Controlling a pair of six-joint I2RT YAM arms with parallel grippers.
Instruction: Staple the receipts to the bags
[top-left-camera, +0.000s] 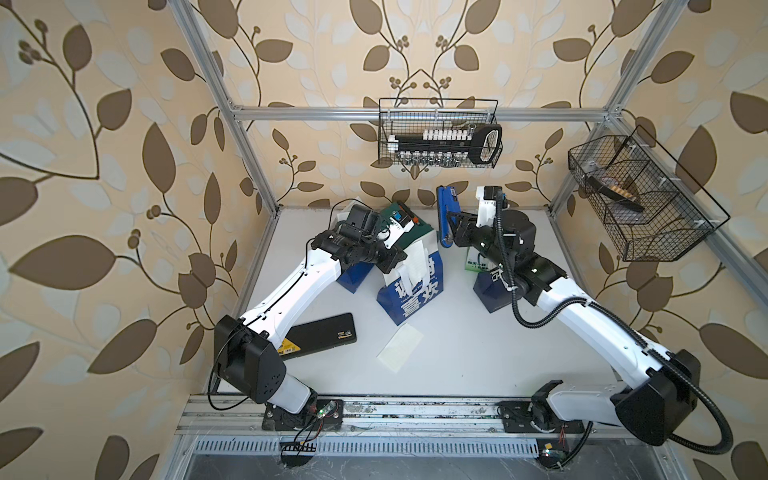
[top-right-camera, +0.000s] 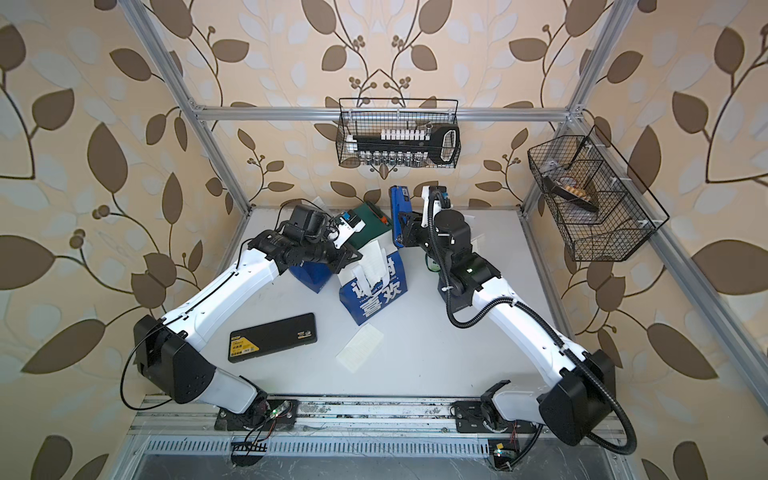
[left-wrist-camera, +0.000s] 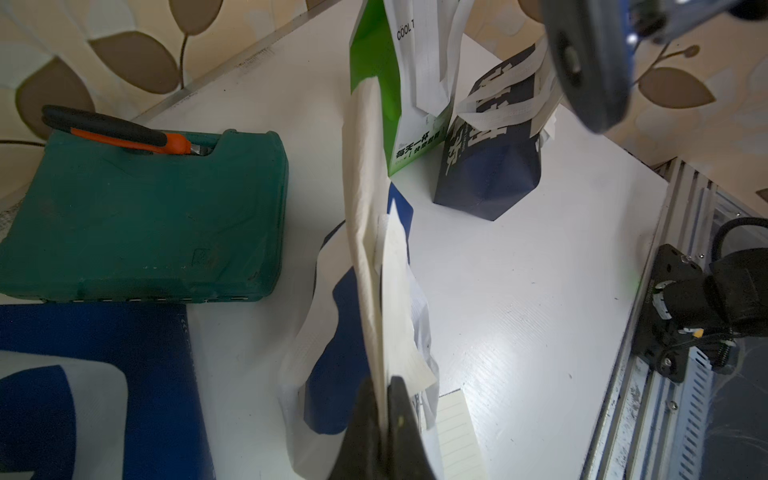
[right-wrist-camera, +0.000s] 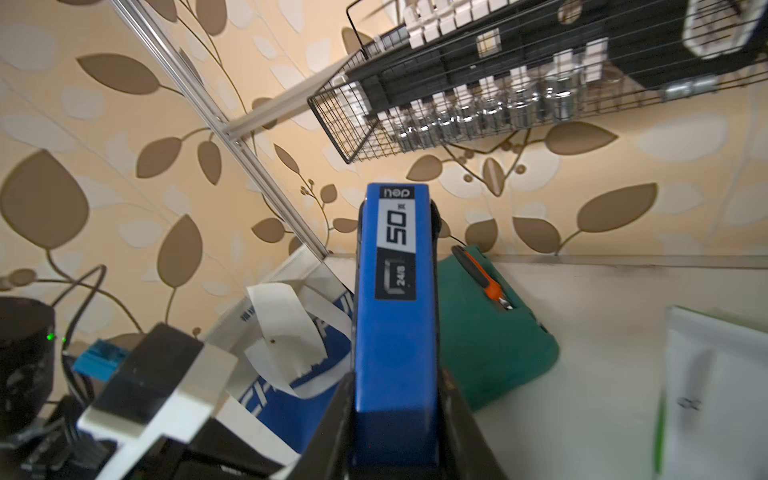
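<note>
My left gripper (top-left-camera: 392, 257) is shut on the folded top of a blue-and-white bag (top-left-camera: 409, 292); its wrist view shows a white paper (left-wrist-camera: 396, 296) along that top between the fingers. My right gripper is shut on a blue stapler (right-wrist-camera: 396, 336), held upright above the table to the right of that bag. A receipt slip (top-left-camera: 400, 348) lies on the table in front. A green-and-white bag (left-wrist-camera: 412, 80) and a dark blue bag (left-wrist-camera: 488, 168) stand on the right. Another blue bag (top-left-camera: 352, 276) is at the left, partly hidden by the left arm.
A green case (left-wrist-camera: 140, 220) with an orange-handled tool lies at the back. A black flat box (top-left-camera: 320, 334) lies front left. Wire baskets (top-left-camera: 440, 156) hang on the back and right frame. The front right of the table (top-left-camera: 528, 352) is clear.
</note>
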